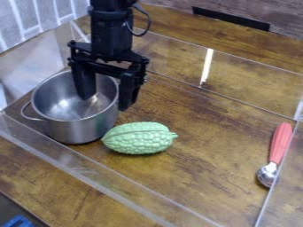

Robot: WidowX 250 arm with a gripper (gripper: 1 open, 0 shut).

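Note:
The black gripper (109, 82) hangs over the steel pot (66, 120), reaching down across its back right rim. Its two dark fingers stand apart, one over the pot and one near the right rim; nothing shows held between them. A pale green bitter melon (138, 138) lies on the wooden table just right of the pot, in front of the gripper.
A red-handled scoop (279, 144) lies at the right. The wooden table (213, 115) is mostly clear between melon and scoop. Clear strips run along the front and right, and a blue object (14, 222) is at the bottom left corner.

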